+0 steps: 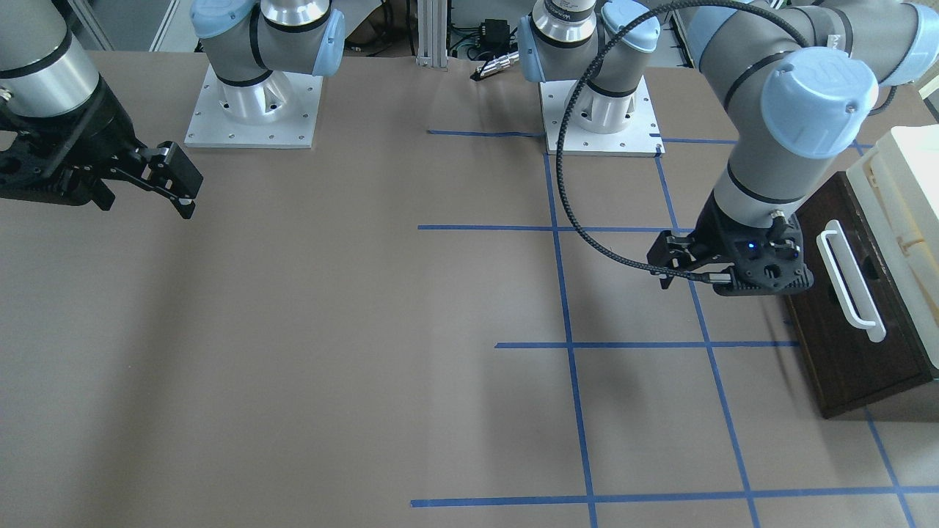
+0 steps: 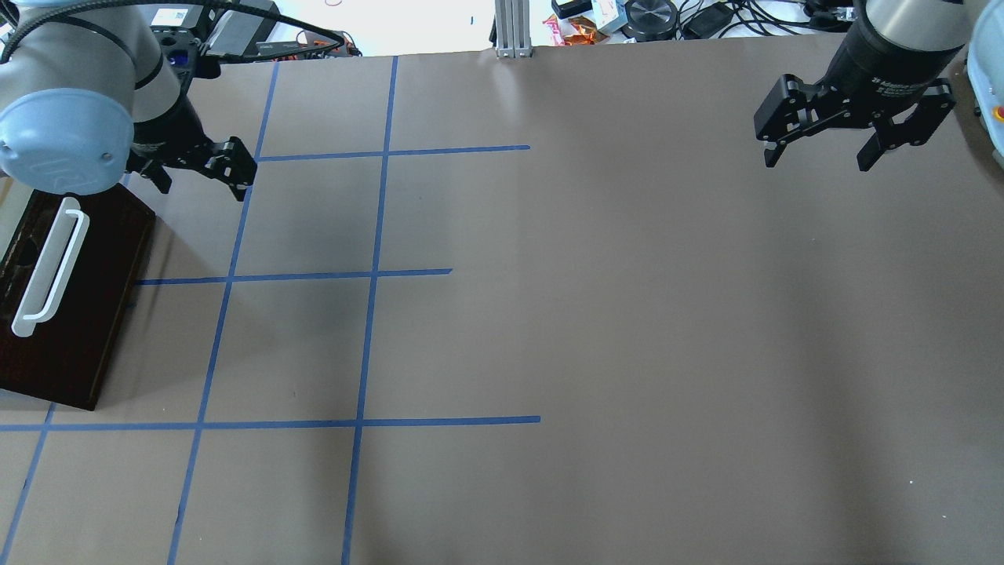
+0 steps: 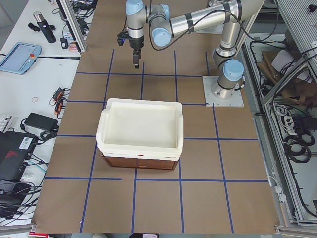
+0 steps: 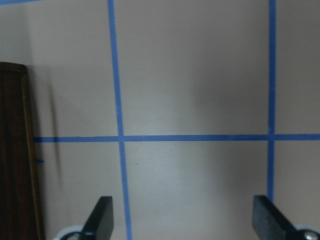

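My gripper (image 1: 669,268) hangs over the taped floor grid beside a dark wooden drawer box (image 1: 845,352) with a white handle (image 1: 849,280) and a cream tray top (image 3: 139,124). In the top view the gripper (image 2: 202,188) is just above and right of the box's handle side (image 2: 103,245). In the left wrist view its two fingers (image 4: 102,217) stand wide apart with only bare floor between them; the box's dark edge (image 4: 17,150) runs along the left.
A second arm's gripper (image 2: 838,141) hangs at the other side of the work surface. Arm bases (image 1: 563,123) line the back. The middle and front of the surface (image 2: 659,358) are clear.
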